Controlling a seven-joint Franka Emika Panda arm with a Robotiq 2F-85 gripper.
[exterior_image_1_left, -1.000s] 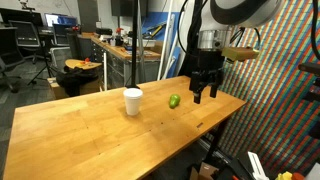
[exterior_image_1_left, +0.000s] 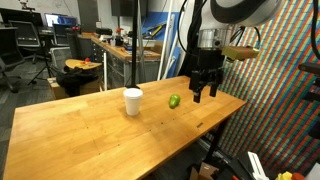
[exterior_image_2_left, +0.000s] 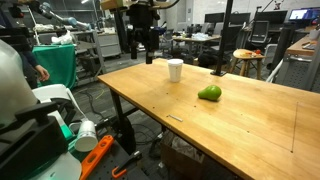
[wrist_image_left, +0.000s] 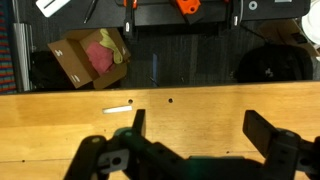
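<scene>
A white cup (exterior_image_1_left: 133, 101) stands upright on the wooden table. Not far from it lies a green pear-shaped object (exterior_image_1_left: 174, 101); exterior view 2 shows both the green object (exterior_image_2_left: 210, 93) and the cup (exterior_image_2_left: 175, 70). My gripper (exterior_image_1_left: 205, 97) hangs above the table's near edge, well apart from both, its fingers pointing down. In the wrist view the gripper is open, its two dark fingers wide apart with only bare tabletop between them. Neither the cup nor the green object shows in that view.
The wooden table (exterior_image_1_left: 70, 135) is mostly clear. A small pale strip (wrist_image_left: 118, 109) lies near its edge. On the floor below sits a cardboard box (wrist_image_left: 90, 58) with cloth inside. A dark pole (exterior_image_1_left: 135, 45) rises at the table's far side.
</scene>
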